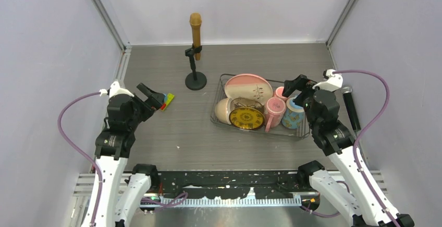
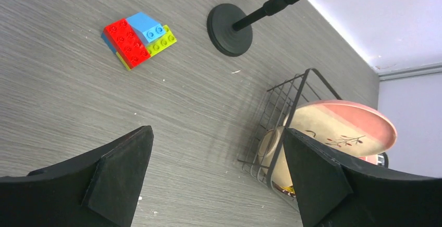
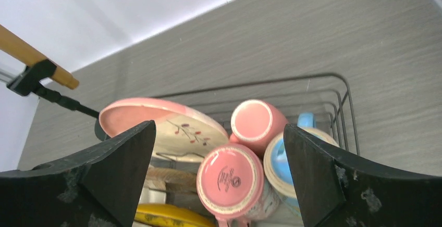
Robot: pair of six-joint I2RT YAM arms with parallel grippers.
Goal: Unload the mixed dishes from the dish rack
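The wire dish rack point(image 1: 271, 134) stands right of the table's middle, loaded with dishes. At its back leans a pink-rimmed cream plate point(image 1: 249, 87); in front are a cream cup or bowl point(image 1: 222, 111) and a yellow patterned dish point(image 1: 247, 118). A pink mug point(image 1: 274, 110) sits bottom up, beside a smaller pink cup point(image 3: 255, 123) and a blue mug point(image 1: 294, 113). My right gripper is open above the rack's right side, its fingers apart from the dishes. Away to the left, my left gripper stands open and empty.
Coloured toy bricks point(image 2: 134, 40) lie near my left gripper. A black stand point(image 1: 195, 80) holding a wooden microphone-like piece point(image 1: 195, 25) rises left of the rack. A dark cylinder point(image 1: 351, 109) lies at the right edge. The table's left-centre is bare.
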